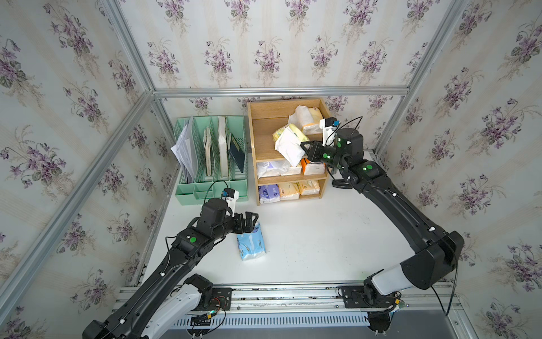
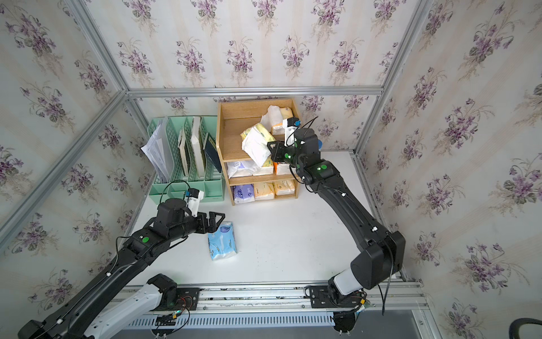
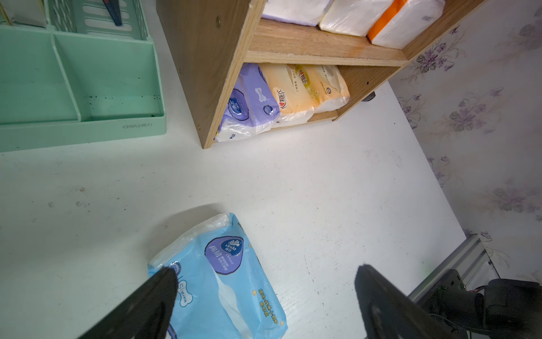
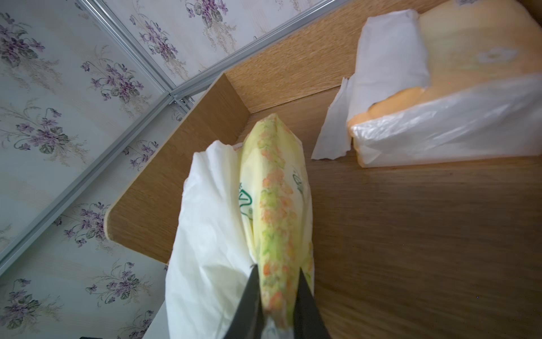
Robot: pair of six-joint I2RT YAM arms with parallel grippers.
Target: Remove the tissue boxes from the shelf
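A yellow tissue pack (image 4: 276, 197) with white tissue draped from it is pinched at its near end by my right gripper. In the top left view it stands at the front of the top shelf compartment. An orange-and-white pack (image 4: 451, 113) rests behind it on the wooden shelf (image 1: 254, 135). Several more packs fill the levels below, among them a purple pack (image 3: 248, 104) and an orange-edged pack (image 1: 313, 167). On the table lies a blue tissue pack (image 3: 225, 276), and above it my left gripper is open with nothing between its fingers.
Left of the shelf, a green file rack (image 1: 211, 192) holds papers and folders. The white table (image 1: 327, 243) is bare at its middle and right. A dark object (image 1: 342, 183) lies right of the shelf, partly behind the right arm.
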